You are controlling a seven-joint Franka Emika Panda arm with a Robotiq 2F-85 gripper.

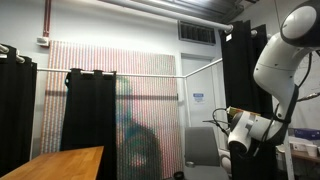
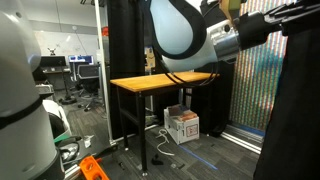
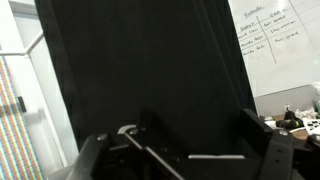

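Note:
In the wrist view my gripper stands open, its dark fingers wide apart along the lower edge. Nothing shows between them. A black curtain fills most of the view beyond. From the first exterior view, the white arm hangs at the right before a black curtain; the gripper itself is hard to make out there. The wooden table is at the lower left, well apart from the arm. In the second exterior view the arm crosses the top and the dark gripper can be made out at its end, at the upper right.
The table top looks bare where it shows. Beneath it sits a white box on the carpet. A grey chair stands near the arm. A whiteboard and a cluttered desk lie beyond the curtain's right edge.

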